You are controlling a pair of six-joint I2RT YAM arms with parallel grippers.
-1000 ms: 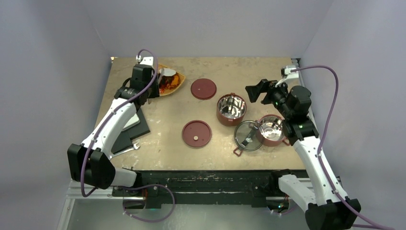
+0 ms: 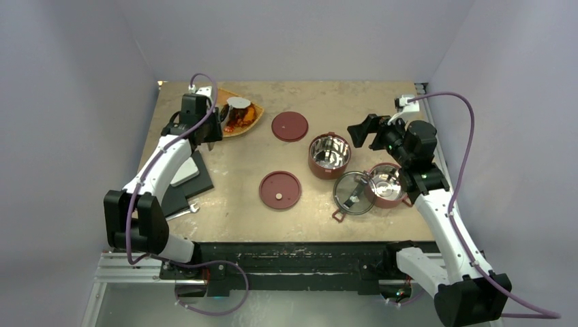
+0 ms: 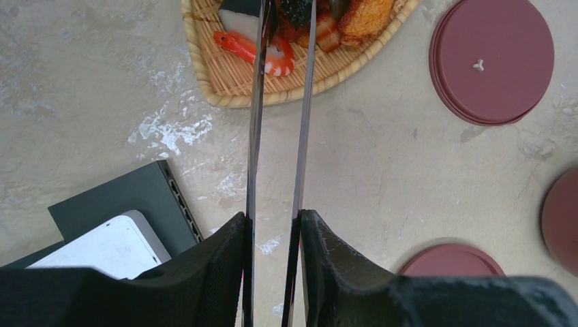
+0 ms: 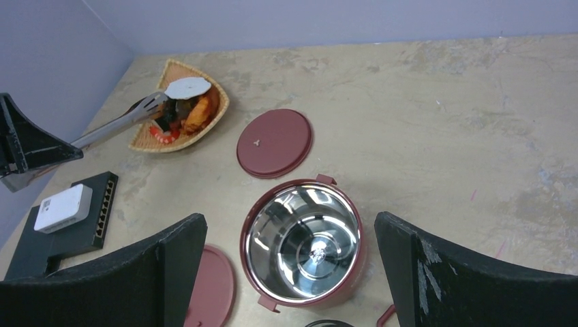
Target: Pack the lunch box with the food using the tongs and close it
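A wicker basket at the back left holds shrimp, fried pieces and other food. My left gripper is closed round metal tongs, whose arms reach over the basket; the tips are above the food. Two steel-lined pots stand at centre and right, open on top. My right gripper hangs open above the table near the middle pot, nothing between its fingers.
Maroon lids lie mid-table. A glass lid leans by the right pot. Dark boards with a white box and a wrench lie at the left. The back right is clear.
My left arm has shifted slightly left and toward the front, its elbow a little right, with the tongs staying at the basket. The right arm has moved very slightly.
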